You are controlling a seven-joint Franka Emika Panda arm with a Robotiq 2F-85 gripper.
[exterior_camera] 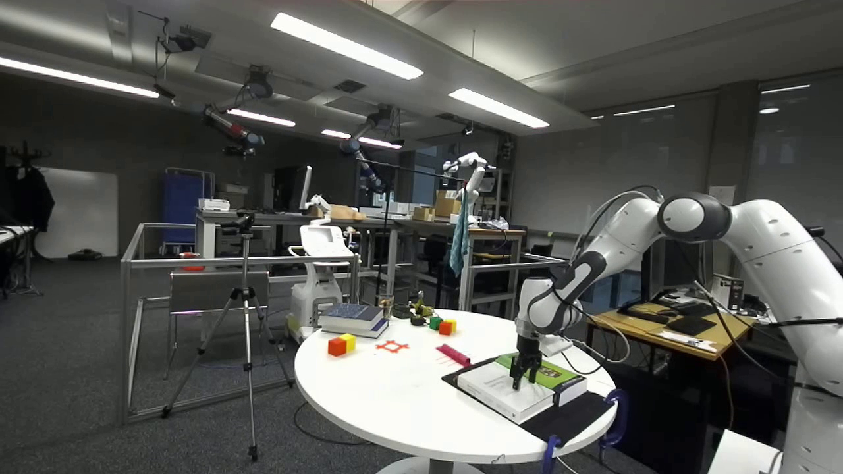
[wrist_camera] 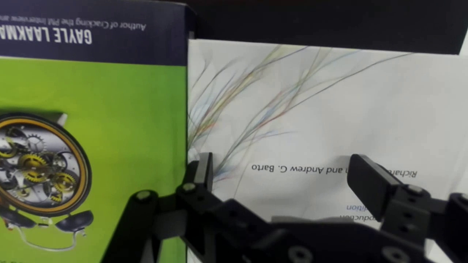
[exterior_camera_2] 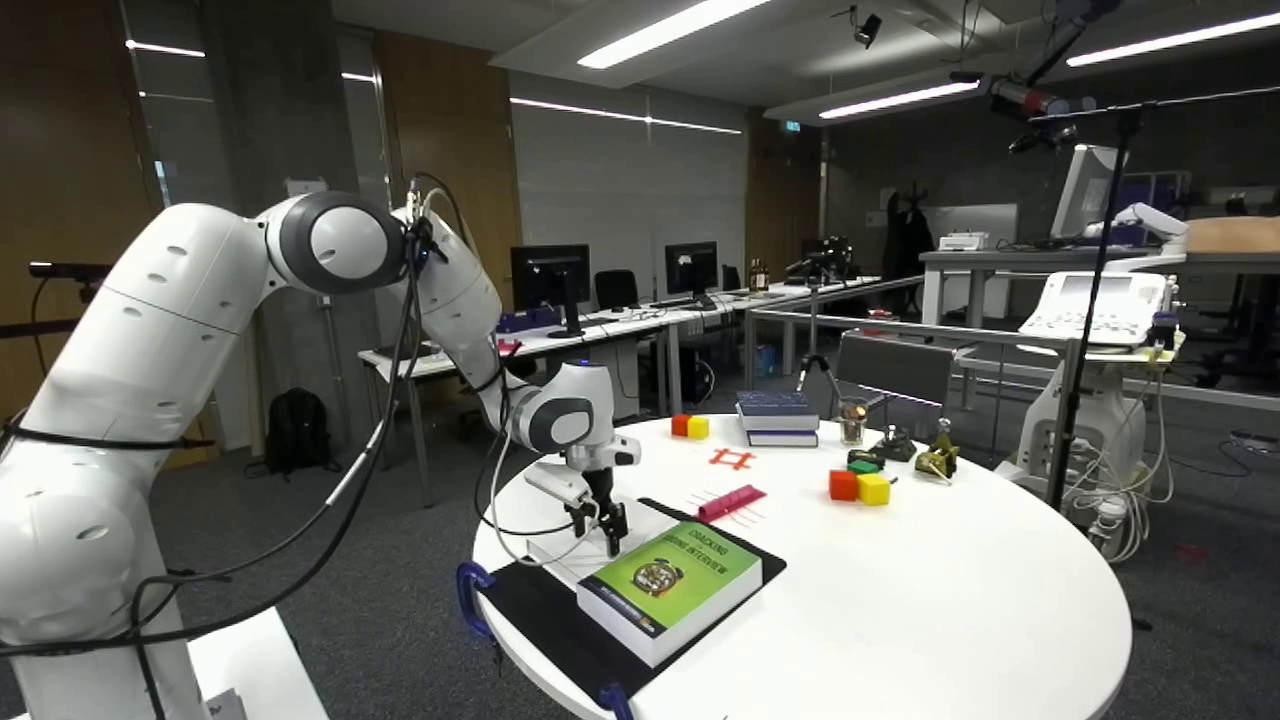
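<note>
My gripper stands open, its fingers pointing down over the white book point(wrist_camera: 351, 105) with coloured strands on its cover. Nothing is held between them. The left fingertip point(wrist_camera: 204, 171) is close to the seam where the white book meets the green book point(wrist_camera: 131, 131). In exterior view 1 the gripper point(exterior_camera: 525, 383) is low over both books. Exterior view 2 shows the green book point(exterior_camera_2: 702, 564) in full, while the white book point(exterior_camera_2: 564, 552) is partly hidden behind it and the arm. Whether the fingertips touch a cover, I cannot tell.
Under the books lies a black mat point(exterior_camera_2: 546, 624), with blue clamps point(exterior_camera_2: 474, 594) at the table edge. A pink roll point(exterior_camera: 452, 355), red and yellow cubes point(exterior_camera: 341, 344), an orange grid point(exterior_camera: 392, 346) and stacked books point(exterior_camera: 353, 317) stand farther off. The table's front left is clear.
</note>
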